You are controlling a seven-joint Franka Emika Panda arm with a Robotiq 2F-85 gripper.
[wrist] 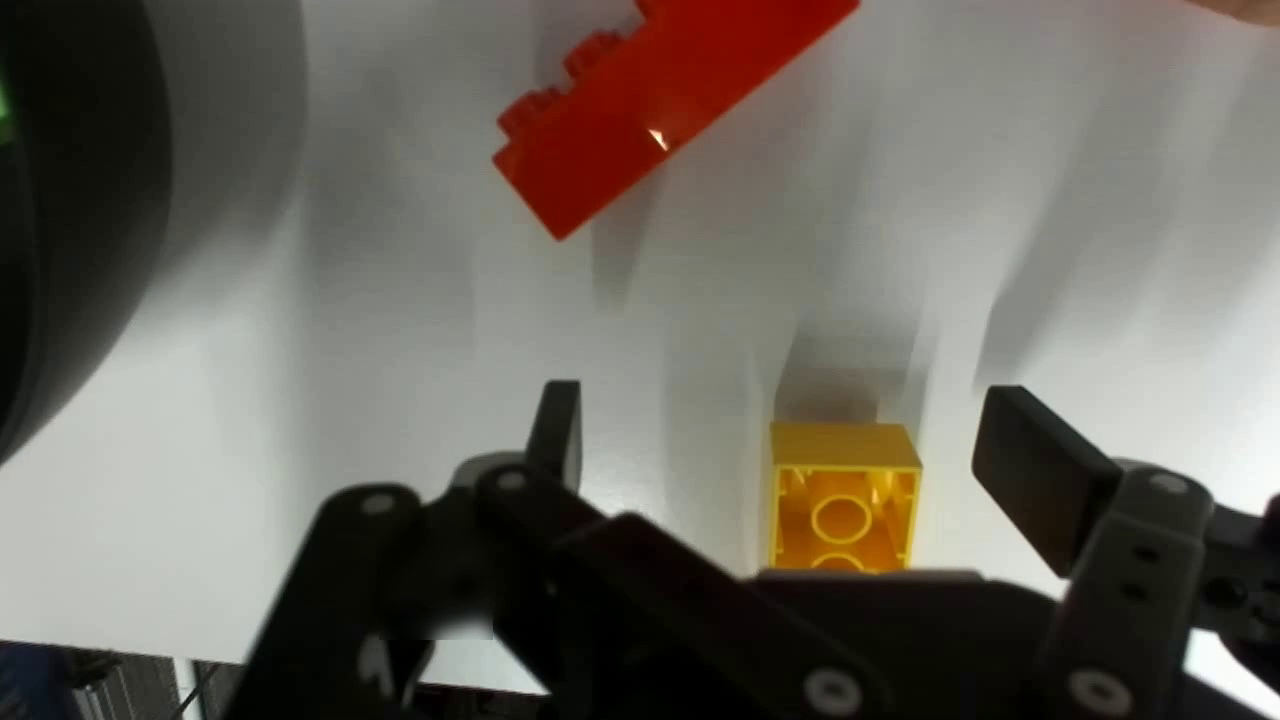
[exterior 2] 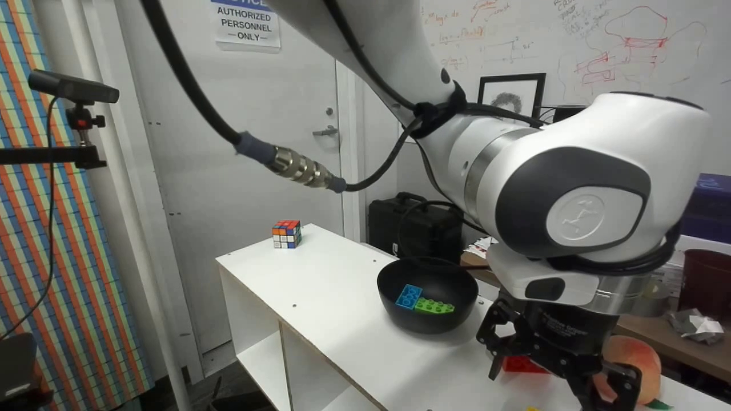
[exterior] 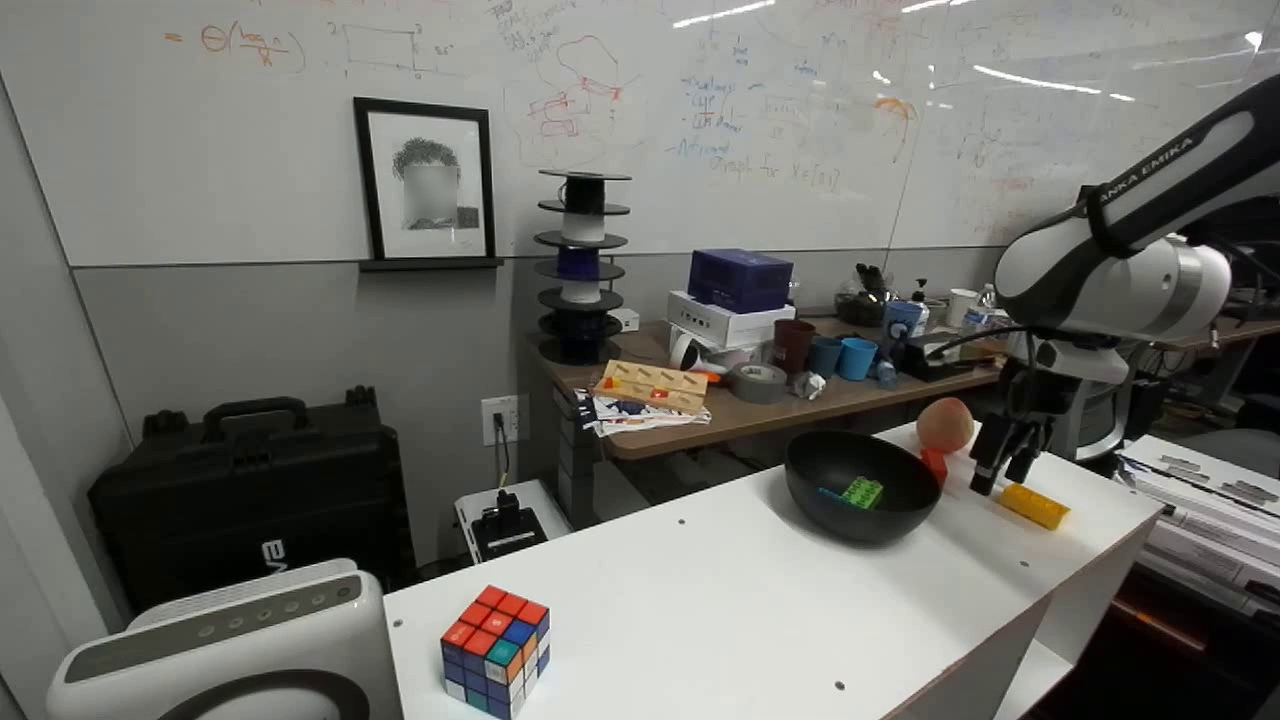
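My gripper stands open over the white shelf, nothing held between its fingers. Below it in the wrist view lies a yellow block [wrist: 845,450], its hollow underside showing, between the two fingers but nearer the right one; its lower part is hidden behind the gripper. In exterior view 1 the yellow block [exterior: 1034,505] rests upside down close to the shelf's right end. A red brick [wrist: 672,102] lies farther up in the wrist view, apart from the fingers. The black bowl [exterior 2: 390,274] holds a blue brick [exterior 2: 409,295] and a green brick [exterior 2: 434,306].
A peach [exterior: 945,425] sits behind the red brick, on the far side of the shelf. The Rubik's cube [exterior: 495,648] stands at the opposite end of the white shelf [exterior: 672,624]. Between cube and bowl the surface is clear. The front edge runs close to the yellow block.
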